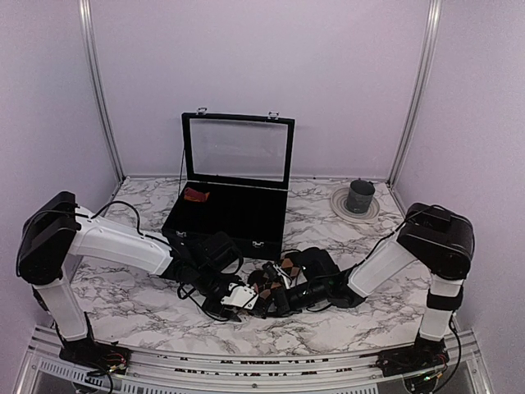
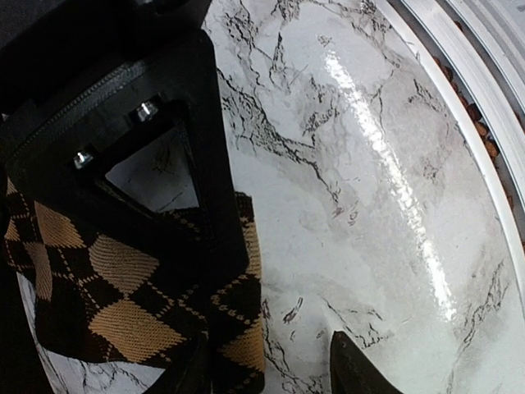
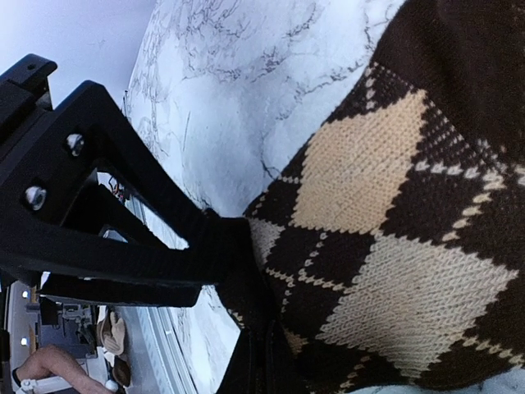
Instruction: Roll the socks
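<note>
A dark brown argyle sock [image 1: 267, 289] with tan diamonds lies on the marble table, partly covered by both grippers in the top view. My left gripper is part open at the sock's near end; in its wrist view the sock's edge strip [image 2: 242, 349] sits between its fingers, nearer one of them. The right gripper is shut against the sock [image 3: 385, 238]; whether cloth is pinched between its fingertips cannot be made out. The two grippers are close together, the right gripper's finger [image 2: 221, 238] resting over the sock in the left wrist view.
Behind the arms stands an open black case [image 1: 234, 209] with a clear lid, a red item [image 1: 195, 194] inside. A grey cup [image 1: 360, 196] stands on a round plate [image 1: 339, 208] at the back right. The table's front edge is close; both sides have bare marble.
</note>
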